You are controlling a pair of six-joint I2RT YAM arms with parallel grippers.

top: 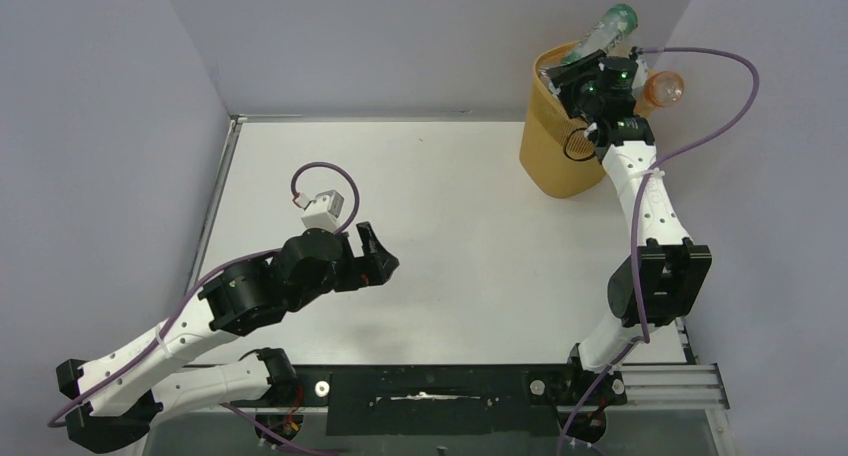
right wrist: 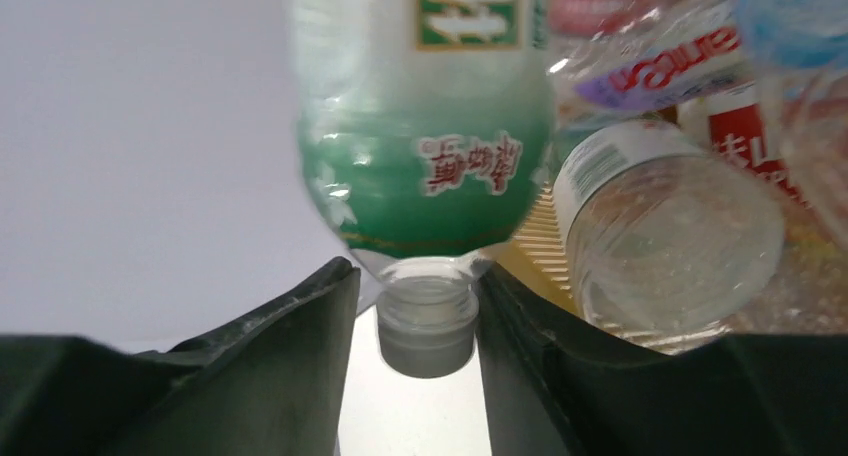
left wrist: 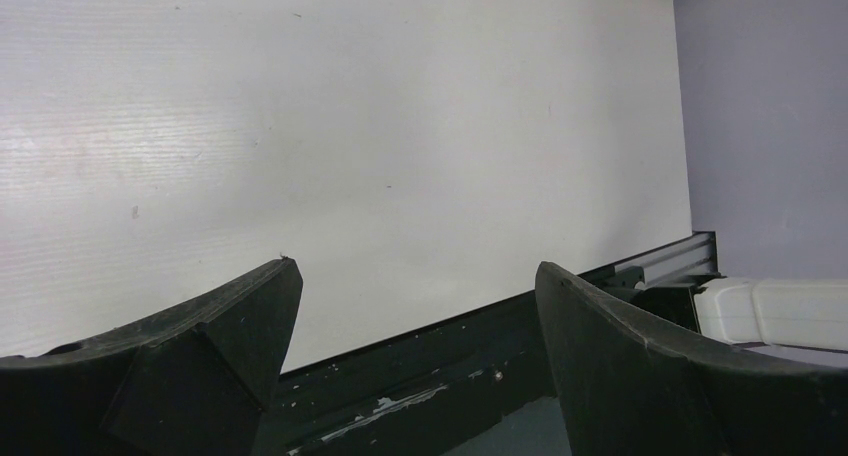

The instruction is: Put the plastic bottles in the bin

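A yellow bin (top: 550, 156) full of plastic bottles stands at the back right of the table. My right gripper (top: 565, 76) is over it, its fingers either side of the white cap (right wrist: 425, 336) of a green-labelled bottle (right wrist: 420, 166), which lies tilted up over the bin. Whether the fingers still press on it I cannot tell. An orange-tinted bottle (top: 662, 90) sits at the bin's right; other bottles (right wrist: 670, 236) show packed inside. My left gripper (top: 370, 256) hangs open and empty over the table's left half.
The white table (top: 450, 226) is bare apart from the bin. Grey walls (top: 130, 156) enclose the back and both sides. The middle of the table is clear.
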